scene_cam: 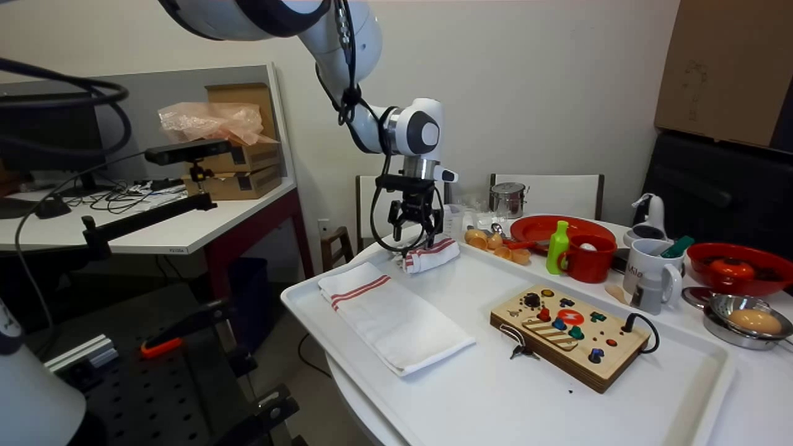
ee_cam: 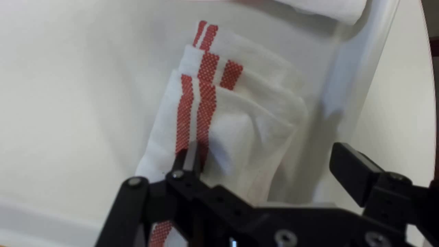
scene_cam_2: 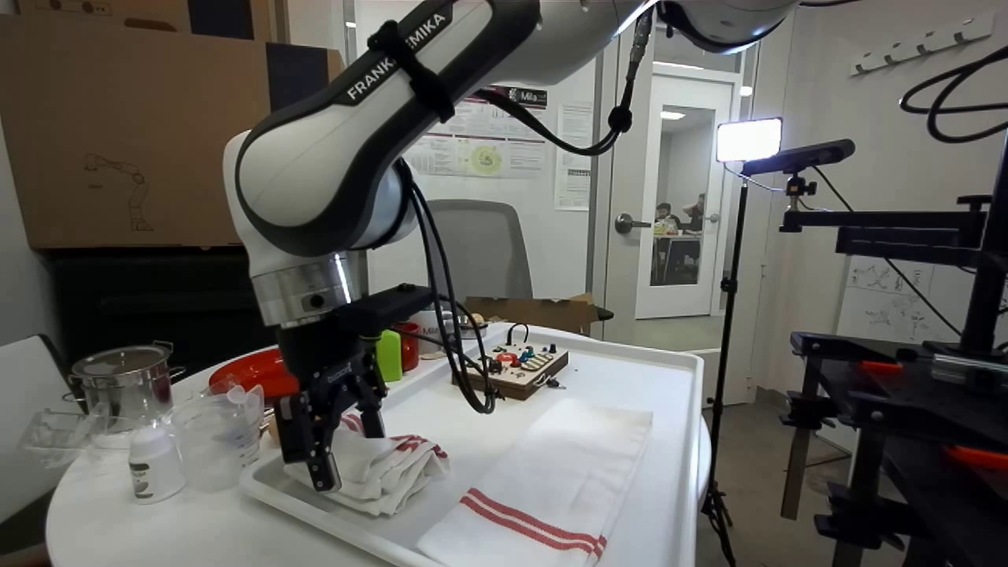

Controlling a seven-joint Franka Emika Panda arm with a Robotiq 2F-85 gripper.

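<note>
A bunched white cloth with red stripes [scene_cam_2: 402, 477] lies at the tray's far end in exterior view 1. Down at this cloth is my gripper [scene_cam_2: 347, 452], open, its fingers well apart. In the wrist view one of its fingers [ee_cam: 181, 166] overlaps the red stripes, while the other stands off to the right, over the tray edge. Whether either fingertip touches the fabric cannot be told. A second white cloth [scene_cam: 401, 319], folded flat with two red stripes, rests on the white tray [scene_cam: 476, 409] nearer the middle.
A wooden panel with knobs and switches [scene_cam: 569, 334] occupies the tray's right part. Along the back stand a green bottle [scene_cam: 557, 249], a red mug [scene_cam: 588, 261], a white mug [scene_cam: 645, 260] and eggshells [scene_cam: 522, 256]. Bare tray lies between the flat cloth and the panel.
</note>
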